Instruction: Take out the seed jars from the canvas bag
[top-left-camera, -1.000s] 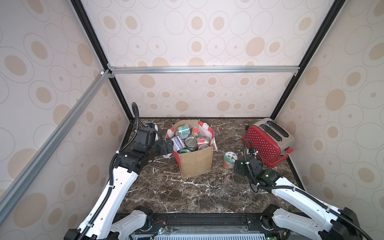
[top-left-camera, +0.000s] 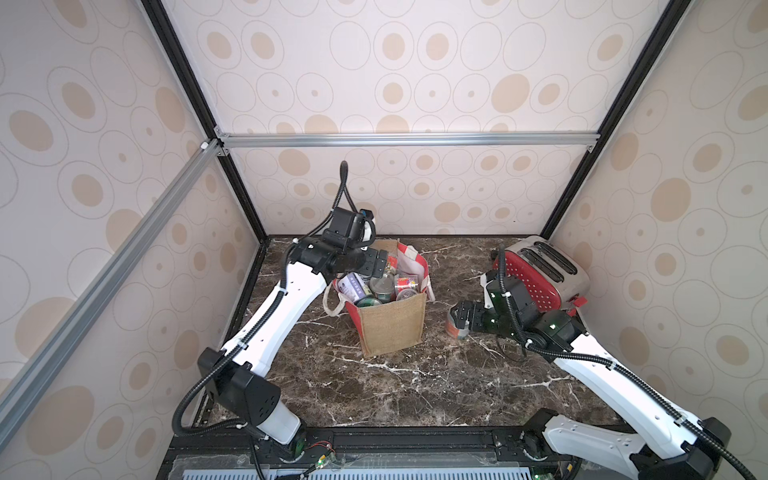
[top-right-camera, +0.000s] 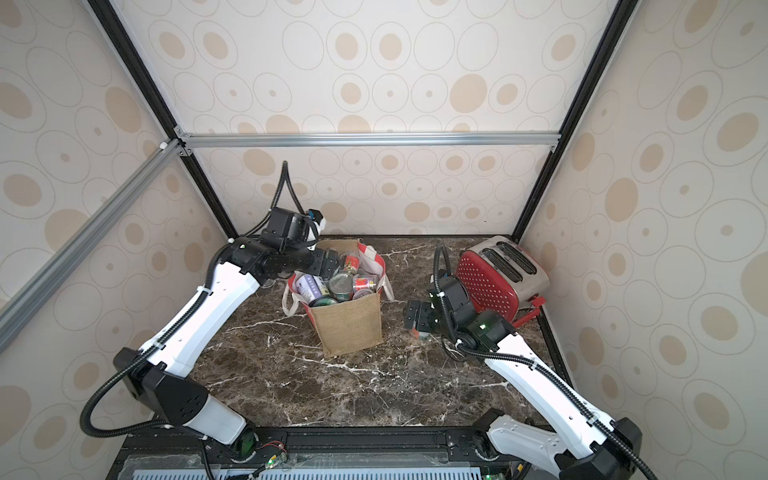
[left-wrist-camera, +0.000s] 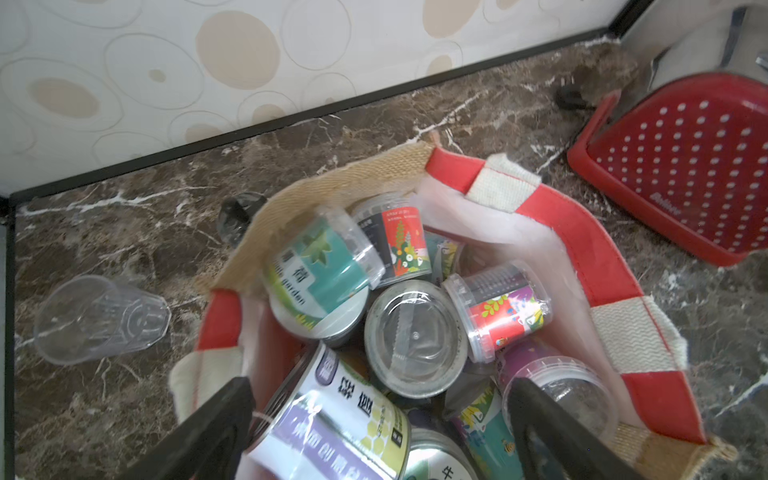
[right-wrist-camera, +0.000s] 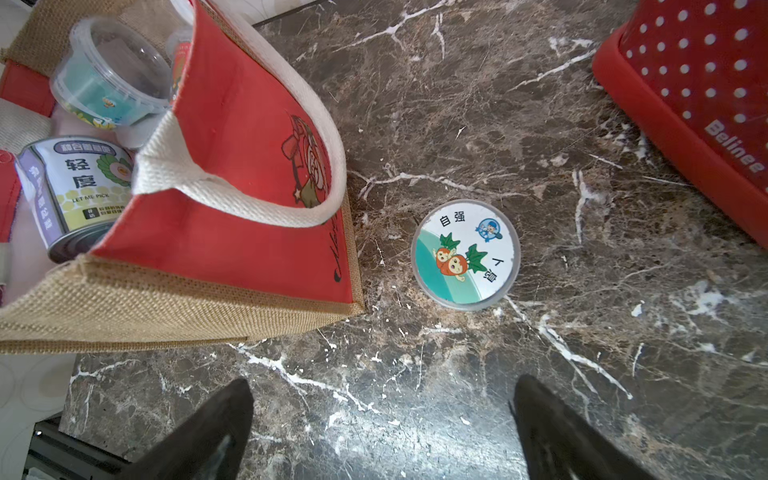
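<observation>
The canvas bag (top-left-camera: 392, 324) stands open, full of jars and cans, among them a teal-label jar (left-wrist-camera: 312, 268), a red-label jar (left-wrist-camera: 500, 312) and a purple-white can (left-wrist-camera: 336, 416). My left gripper (top-left-camera: 372, 264) hangs open over the bag, nothing between its fingers. A round jar (right-wrist-camera: 464, 252) with a carrot-printed lid stands on the counter right of the bag. My right gripper (top-left-camera: 468, 316) is open above and beside it, holding nothing.
A red polka-dot toaster (top-right-camera: 488, 288) stands at the back right. A clear plastic cup (left-wrist-camera: 100, 320) lies left of the bag. The marble counter (top-left-camera: 352, 392) is clear in front.
My left gripper has risen and moved right over the bag. My right gripper has risen and moved left toward the jar on the counter, partly covering it in the top left view.
</observation>
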